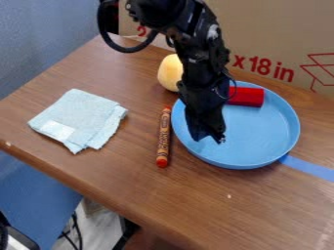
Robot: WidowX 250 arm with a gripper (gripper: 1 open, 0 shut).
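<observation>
My black gripper [206, 125] hangs low over the left part of a blue plate [261, 146]; whether it is open or shut is unclear. A red block [247, 96] lies on the plate's back, behind the gripper. A red-orange stick [163, 137] lies on the table just left of the plate. A yellow round object [170, 72] sits behind, partly hidden by the arm.
A folded light blue cloth [78, 120] lies on the left of the wooden table [170, 210]. A cardboard box [287, 39] stands at the back. Blue tape [313, 168] runs right of the plate. The front of the table is clear.
</observation>
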